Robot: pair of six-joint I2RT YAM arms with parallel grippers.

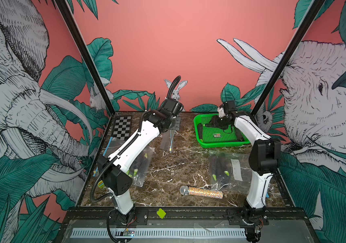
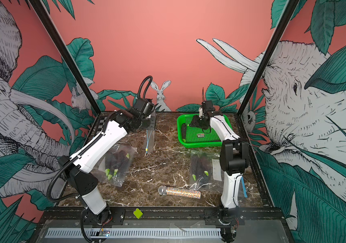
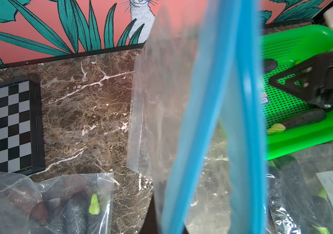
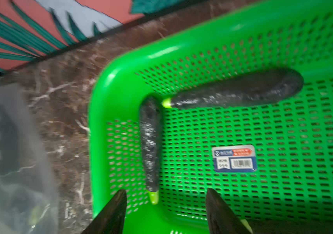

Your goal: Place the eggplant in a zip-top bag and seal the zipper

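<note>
My left gripper [image 1: 173, 123] holds a clear zip bag [image 1: 167, 139] upright in the middle of the table; in the left wrist view the bag's blue zipper [image 3: 248, 117] fills the centre and hides the fingertips. My right gripper is open above the green basket [image 4: 104, 101], nothing between its fingers. In the basket one dark eggplant [image 4: 149, 144] lies along the left side and another [image 4: 236, 87] along the back, and part of a third shows at the lower right.
Filled bags lie front left [image 2: 114, 166] and front right [image 2: 205, 170]. A checkerboard [image 1: 121, 128] is at back left; a glittery microphone [image 1: 201, 193] lies at the front. The middle front is clear except for the microphone.
</note>
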